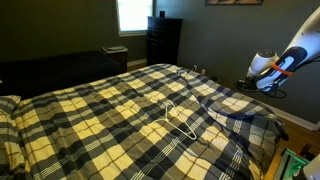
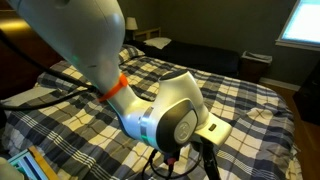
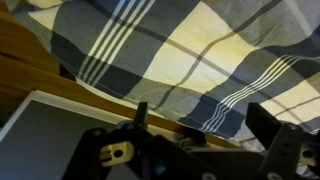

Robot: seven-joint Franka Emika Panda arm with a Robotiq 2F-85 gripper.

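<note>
My gripper stands open over the bed's edge, its two fingers wide apart, with plaid cloth, a strip of wood and a grey panel visible beyond them. Exterior view 1 has the arm (image 1: 272, 75) at the far right, above and beyond the bed's side. A white wire hanger (image 1: 180, 122) lies flat on the blue, cream and black plaid blanket (image 1: 90, 125), well away from the gripper. In exterior view 2 the white arm (image 2: 165, 115) fills the middle and covers much of the blanket, and I cannot make out the hanger there.
Wooden floor (image 1: 298, 135) runs along the bed's right side. A dark dresser (image 1: 164, 42) and a window (image 1: 135, 14) are at the back. Cables (image 1: 265, 92) loop around the gripper end. Most of the blanket is flat, with folds toward its right edge.
</note>
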